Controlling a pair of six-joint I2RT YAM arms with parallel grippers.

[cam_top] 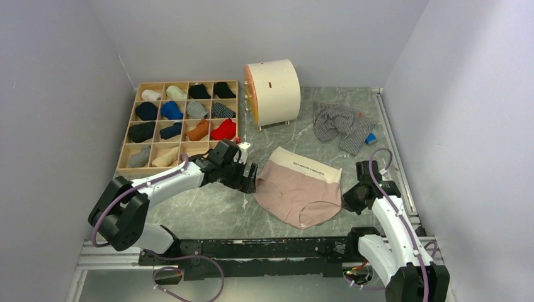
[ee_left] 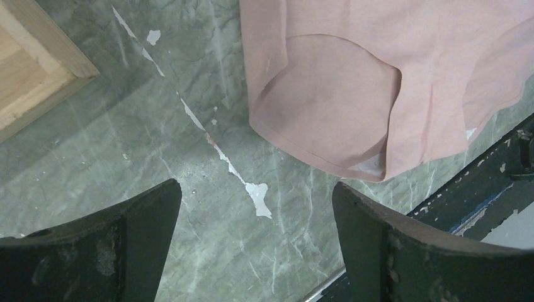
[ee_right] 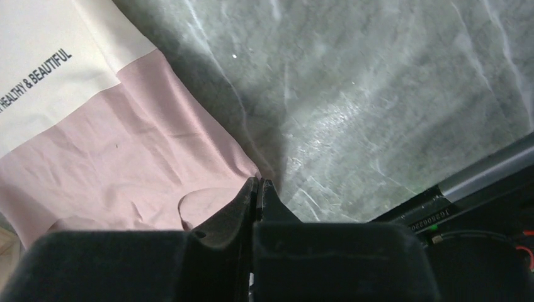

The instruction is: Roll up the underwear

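Observation:
The pink underwear [cam_top: 296, 195], with a cream printed waistband [cam_top: 305, 165], lies spread on the marble table between my arms. My left gripper [cam_top: 248, 179] is at its left edge; in the left wrist view it stands open over bare table, empty between the fingers, beside the cloth [ee_left: 327, 100]. My right gripper is shut at the underwear's right edge, its tips at the pink cloth [ee_right: 151, 145]; whether fabric is pinched between them is hard to tell.
A wooden grid box [cam_top: 176, 83] of rolled garments stands at the back left. A cream drum [cam_top: 277, 91] stands at the back centre. Striped cloth [cam_top: 340, 123] and a blue item [cam_top: 371, 138] lie at the back right.

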